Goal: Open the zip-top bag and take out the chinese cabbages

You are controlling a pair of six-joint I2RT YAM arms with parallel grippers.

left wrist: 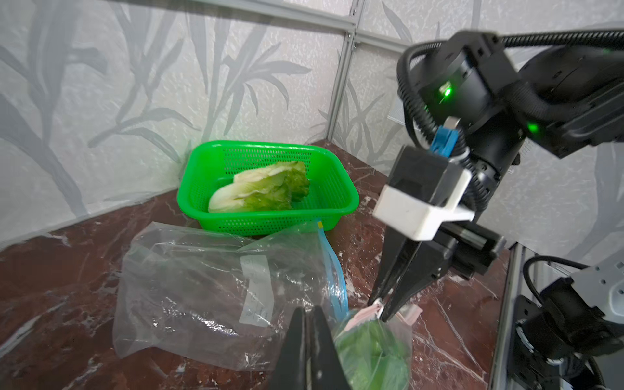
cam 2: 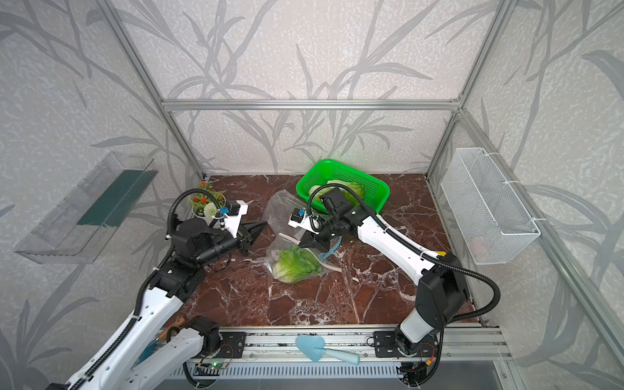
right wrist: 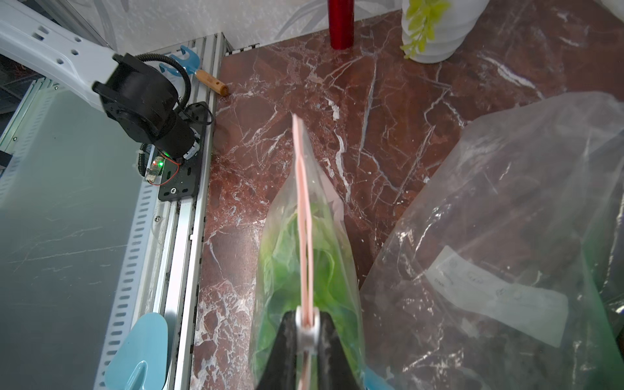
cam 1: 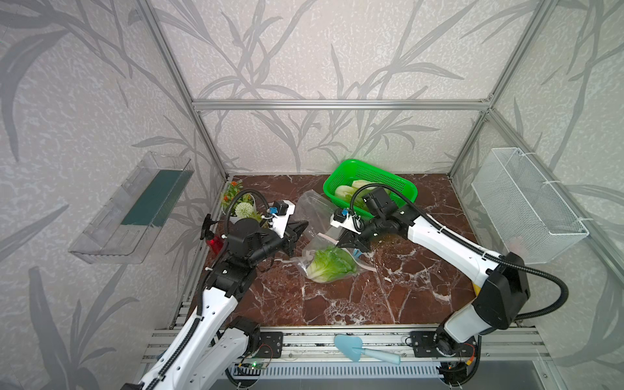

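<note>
A clear zip top bag with a pink zipper (right wrist: pixel 302 214) holds a green chinese cabbage (cam 1: pixel 330 264) on the dark red marble table. My right gripper is shut on the bag's white zip slider (right wrist: pixel 308 318), partway along the zipper. To the left of the bag, my left gripper is apart from it. Only a narrow gap shows between its fingers, with nothing in it. Behind, a green basket (left wrist: pixel 267 224) holds more chinese cabbage (left wrist: pixel 263 188).
An empty-looking clear bag with a blue zipper (left wrist: pixel 195 279) lies flat between the cabbage bag and the basket. A flower pot (right wrist: pixel 442 29) and red bottle (right wrist: pixel 340 26) stand at the left. The front right table is clear.
</note>
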